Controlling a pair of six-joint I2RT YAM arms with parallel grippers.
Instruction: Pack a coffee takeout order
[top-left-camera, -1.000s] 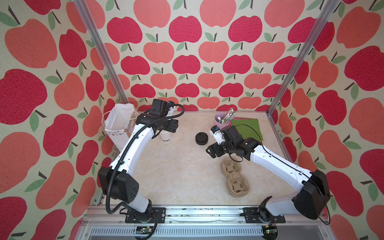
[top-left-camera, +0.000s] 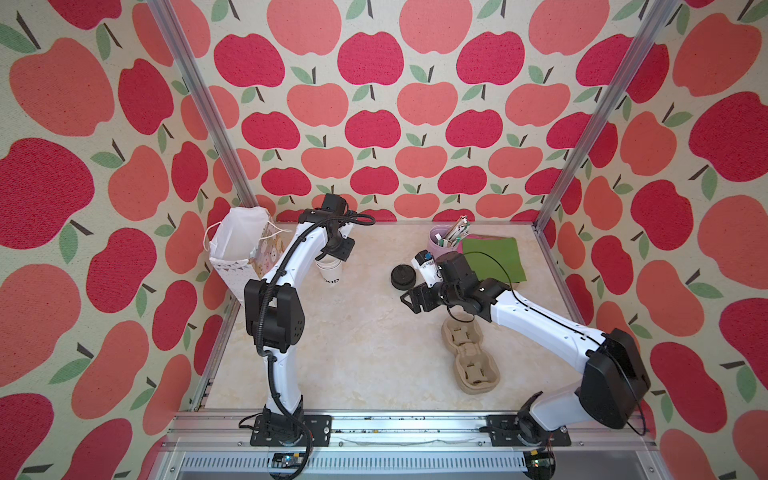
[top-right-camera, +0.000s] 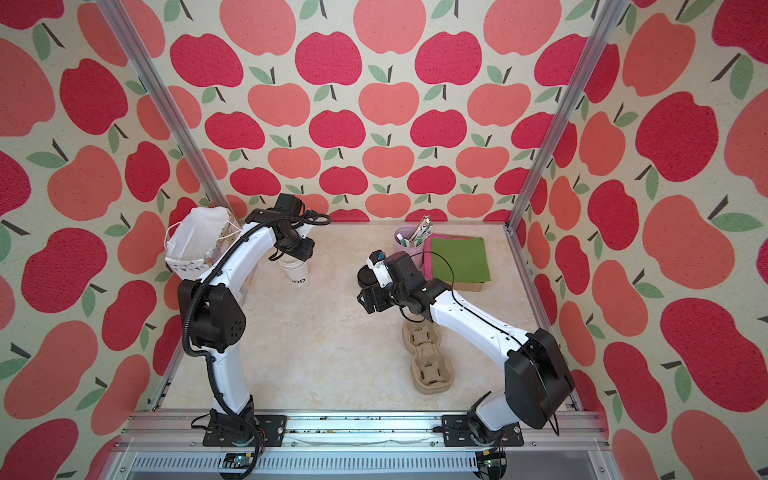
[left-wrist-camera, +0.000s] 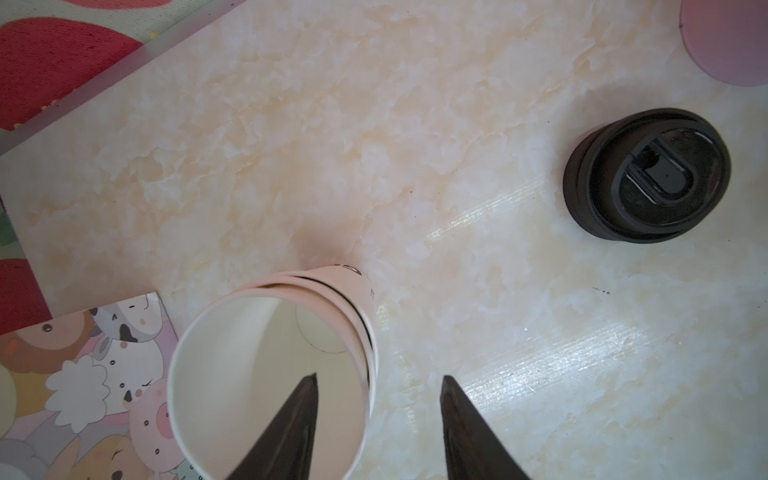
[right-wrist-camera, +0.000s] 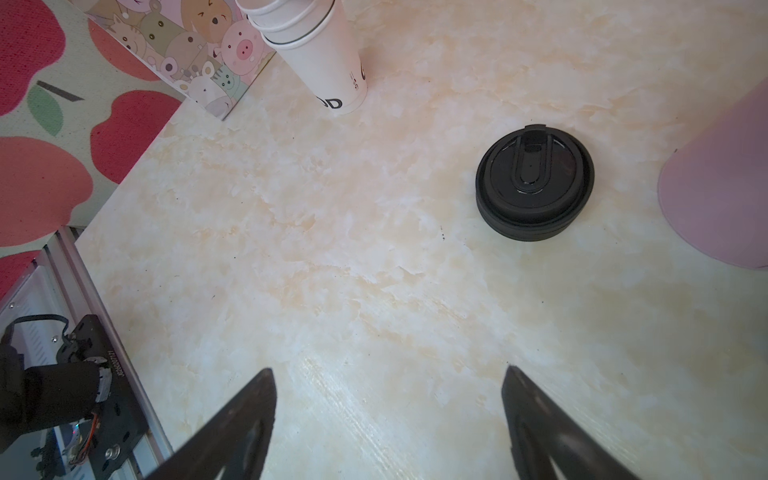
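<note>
A nested stack of white paper cups (left-wrist-camera: 268, 352) stands beside the animal-print bag at the left, its top mouth facing up in the left wrist view. Over the stack's right rim hangs my left gripper, part open; one finger appears over the cup's mouth, the other to the right of its wall. Whether they touch it I cannot tell. Black lids (right-wrist-camera: 534, 182) lie stacked near the table's middle. My right gripper is open above bare table, on the near side of the lids, with nothing between its fingers. A cardboard cup carrier (top-left-camera: 470, 356) rests at the right front.
The white paper bag (top-left-camera: 240, 252) with string handles stands open at the far left. A pink-purple cup of stirrers and sticks (top-right-camera: 409, 240) is at the back, beside green sheets (top-left-camera: 496, 260). Bare table fills the centre front.
The left arm has reached forward and slightly right, bringing its gripper over the cups. The right gripper has shifted a little left, toward the lids. The table objects have not moved.
</note>
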